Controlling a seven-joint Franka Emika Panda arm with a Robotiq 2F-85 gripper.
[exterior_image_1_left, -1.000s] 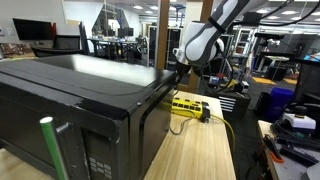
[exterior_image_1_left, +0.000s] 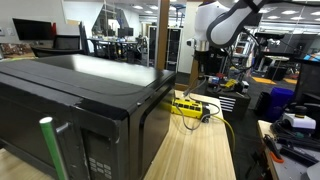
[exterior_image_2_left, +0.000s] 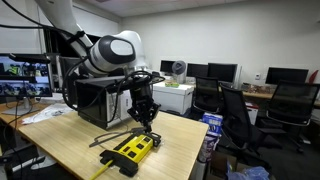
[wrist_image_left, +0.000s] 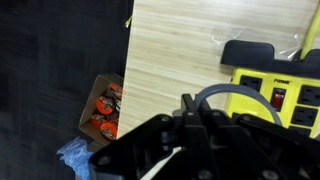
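Observation:
My gripper (exterior_image_2_left: 147, 126) is shut on a thin grey curved piece (wrist_image_left: 240, 88), which looks like a cable or strip. It arches out in front of the fingers in the wrist view and reaches leftward in exterior view 2. Exactly where the fingers pinch it is hard to make out. Below the gripper lies a yellow power strip (exterior_image_2_left: 130, 154) with black sockets and a red switch, flat on the wooden table (exterior_image_2_left: 175, 135). In the wrist view this power strip (wrist_image_left: 285, 97) is at the right, partly behind the grey piece.
A large black microwave-like box (exterior_image_1_left: 100, 100) fills the left of exterior view 1. The power strip's yellow cord (exterior_image_1_left: 232, 135) trails over the table edge. An open cardboard box (wrist_image_left: 102, 106) sits below the table. Bare wood lies left of the power strip in the wrist view.
The arm has swung to the right in exterior view 1, away from the black box and over the power strip's area. The power strip has stayed in place.

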